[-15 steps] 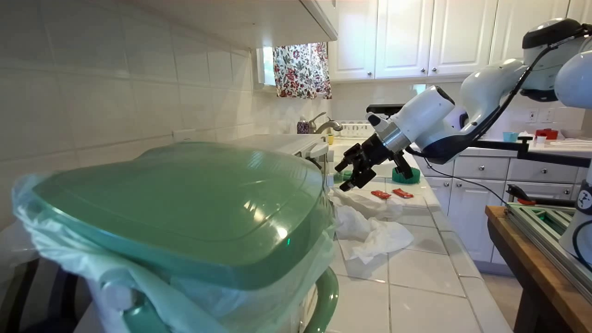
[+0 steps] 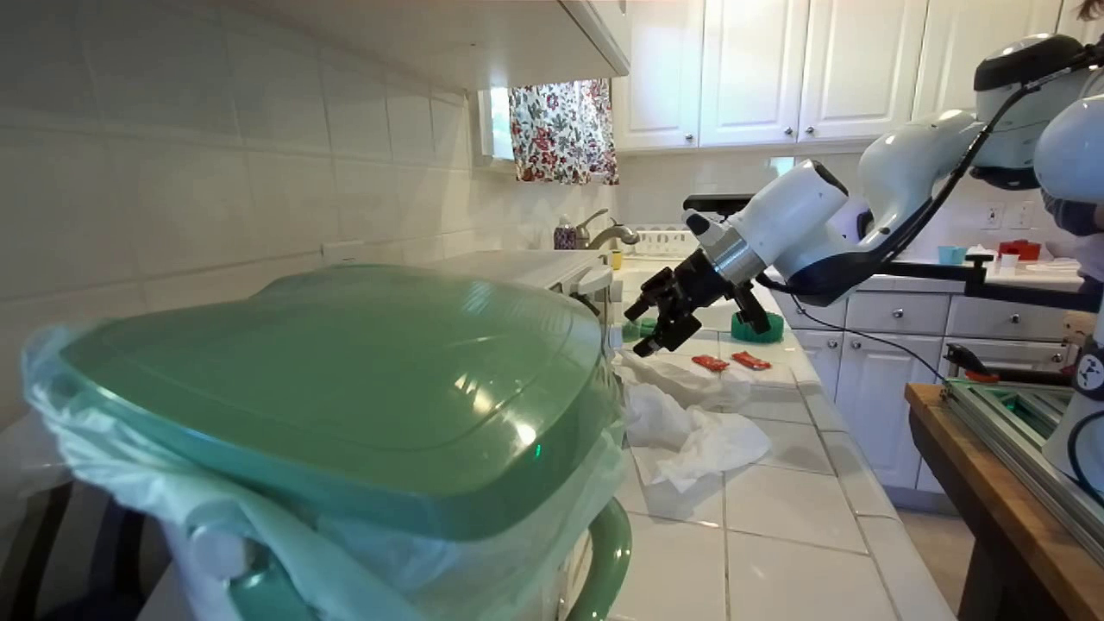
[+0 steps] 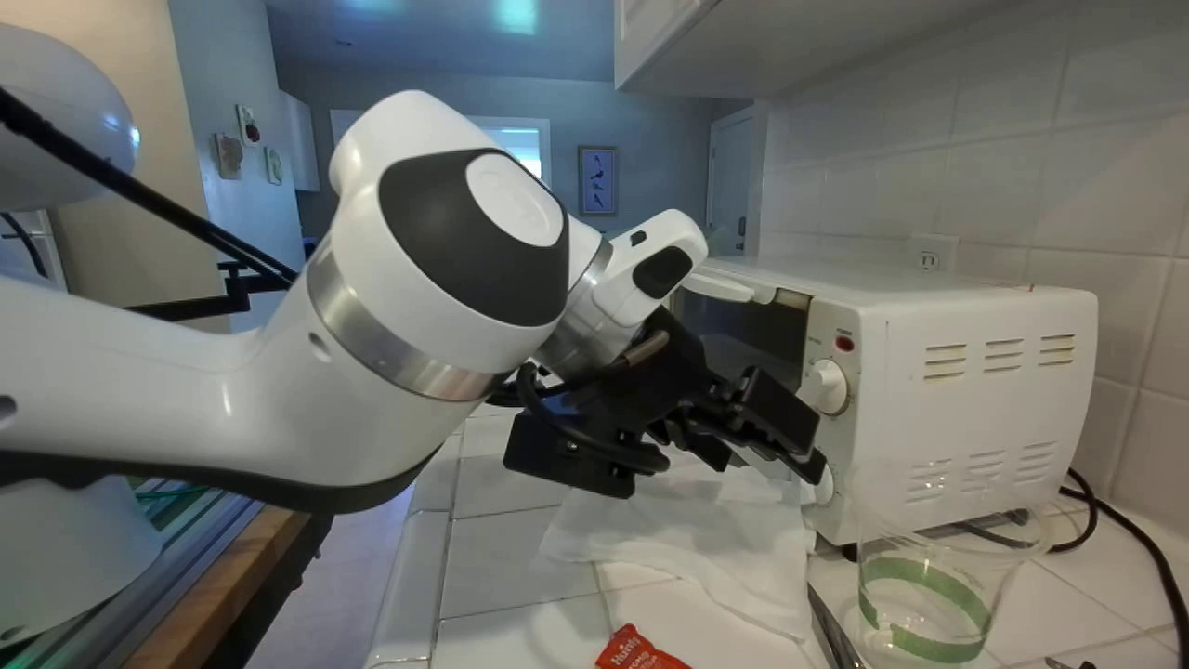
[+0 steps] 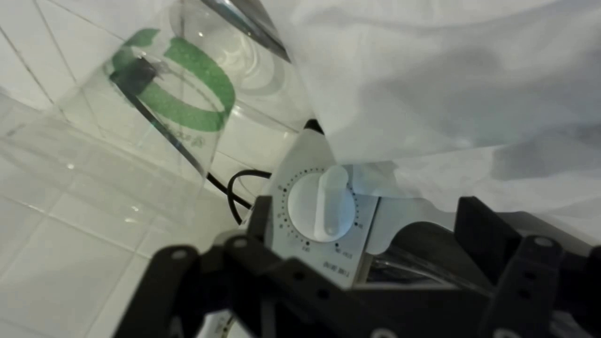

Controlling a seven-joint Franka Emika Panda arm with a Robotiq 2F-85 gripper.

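Observation:
My gripper (image 2: 638,329) is open, tilted downward at the front of a white toaster oven (image 3: 959,379). In the wrist view, a white dial knob (image 4: 332,205) with a raised grip bar shows in the space between the fingers, closer to the left finger (image 4: 260,219). Nothing is held. Exterior view 2 shows the fingers near the oven's lower knob (image 3: 825,485), partly hidden behind them, below another knob (image 3: 822,386). Whether a finger touches the oven, I cannot tell.
White cloth or paper (image 3: 691,535) covers counter beneath the gripper. A clear cup with green tape (image 3: 925,602) stands beside the oven. Red packets (image 2: 750,360) lie farther along. A green-lidded bin (image 2: 362,383) fills the near left. Bare tiles (image 2: 787,559) lie in front.
The arm, gripper and counter objects look the same as a second ago. Part of a person now shows at the right edge of exterior view 1.

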